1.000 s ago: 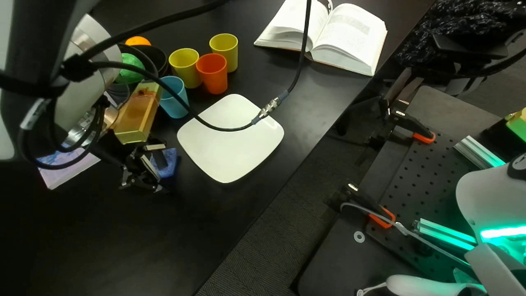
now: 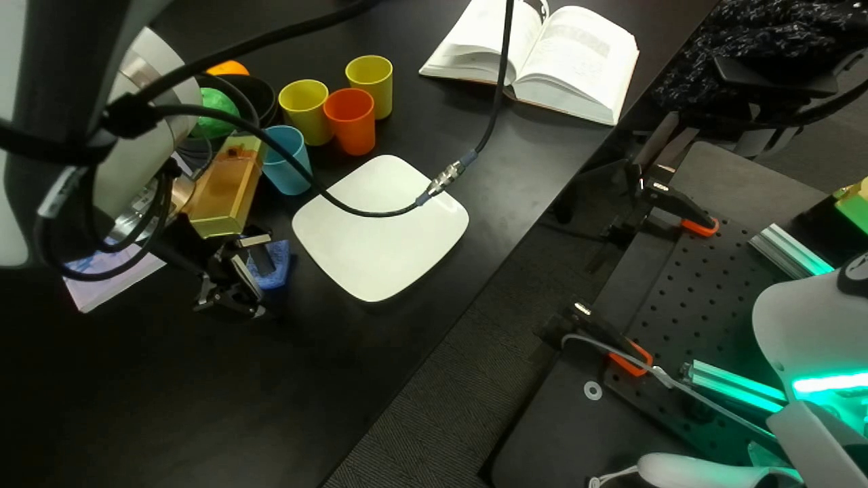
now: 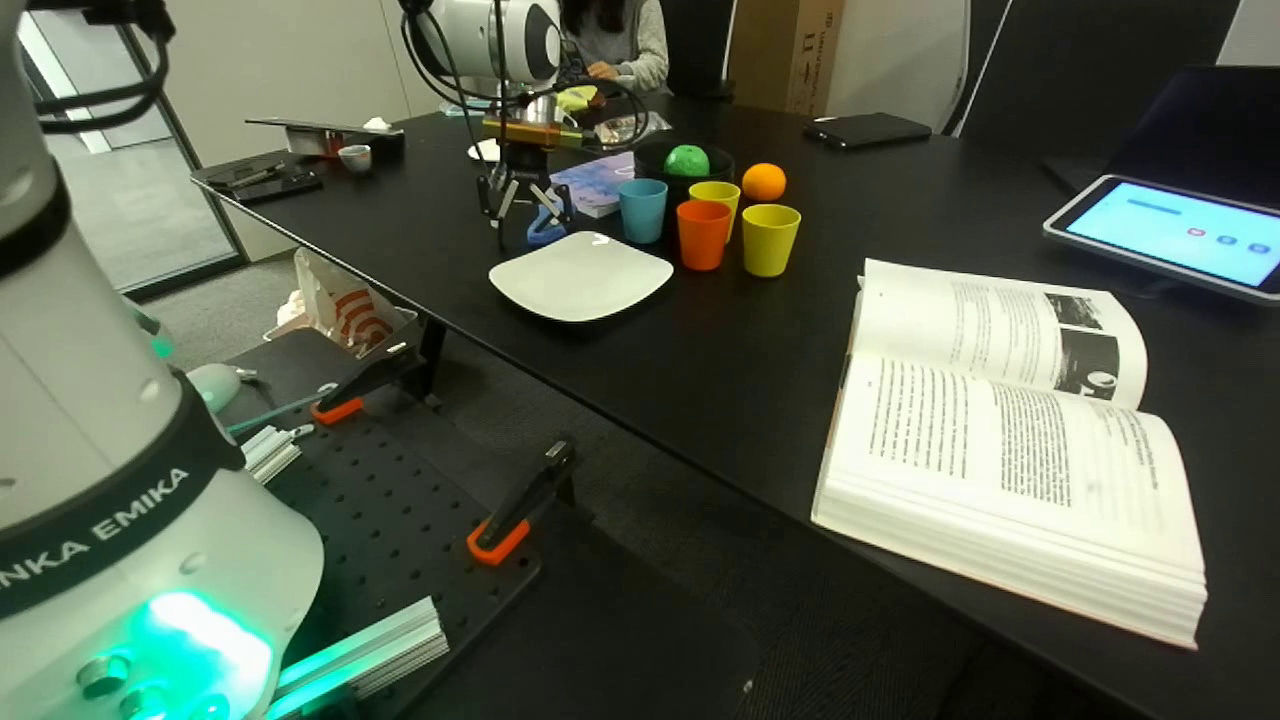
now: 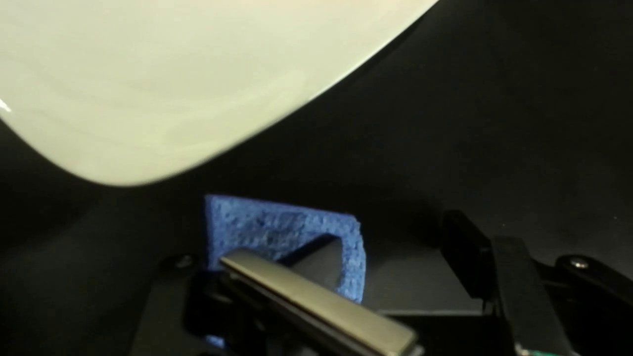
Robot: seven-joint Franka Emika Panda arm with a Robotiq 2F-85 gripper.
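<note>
A blue sponge (image 4: 279,222) lies on the black table just off one corner of the white plate (image 4: 178,89). My gripper is low over the table with its fingers apart. In the wrist view, one finger (image 4: 320,305) covers part of the sponge, and the other stands well to the right over bare table. Exterior view 1 has the sponge (image 2: 278,264) beside the fingers, left of the plate (image 2: 382,236). Whether the finger touches the sponge, I cannot tell. From the other side, the gripper (image 3: 518,198) points down behind the plate (image 3: 582,276).
Close to the plate stand a blue cup (image 2: 286,158), an orange cup (image 2: 351,120) and two yellow cups (image 2: 371,84). A dark bowl with a green ball (image 3: 687,161) is behind them. An open book (image 2: 533,61) lies farther off. The table's front left is clear.
The gripper and the sponge appear almost where they were about a second ago in exterior view 1. Plate, cups and book have stayed in place.
</note>
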